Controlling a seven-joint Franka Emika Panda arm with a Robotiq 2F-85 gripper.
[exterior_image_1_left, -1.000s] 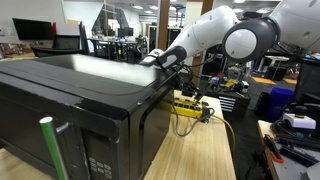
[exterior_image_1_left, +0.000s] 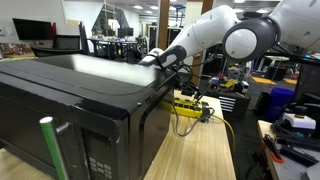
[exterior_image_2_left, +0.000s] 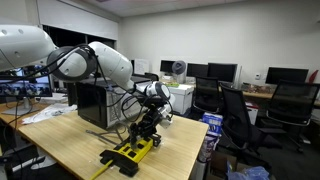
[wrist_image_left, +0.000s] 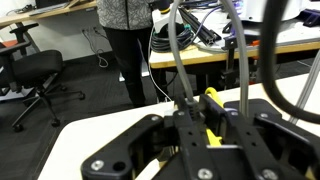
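Note:
A yellow and black block that looks like a power strip (exterior_image_2_left: 128, 155) lies on the wooden table, with a yellow cord beside it in exterior view 1. My gripper (exterior_image_2_left: 150, 130) is low over it, pointing down at a slant. In the wrist view the black fingers of my gripper are close together, on a small dark object (wrist_image_left: 211, 97) whose shape is unclear. Some yellow (wrist_image_left: 212, 137) shows just behind them. Whether the dark object touches the yellow block cannot be made out.
A large black microwave-like box (exterior_image_1_left: 75, 100) fills the left of exterior view 1, close beside the arm. Grey cables loop around the gripper in the wrist view. The front of the table (exterior_image_2_left: 65, 140) is bare. Office chairs (exterior_image_2_left: 240, 125) stand beyond its edge.

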